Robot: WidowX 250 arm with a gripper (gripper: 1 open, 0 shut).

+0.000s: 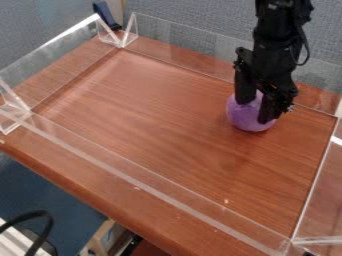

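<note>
A purple round object rests on the wooden table at the right side of the camera view. My black gripper is down over it, its fingers around or in front of the object's top, covering part of it. Whether the fingers are closed on it, or only beside it, I cannot tell.
The wooden table has clear low walls along its edges, with bare surface to the left and front. A dark blue item sits beyond the back left corner. Cables and a blue floor show at the lower left.
</note>
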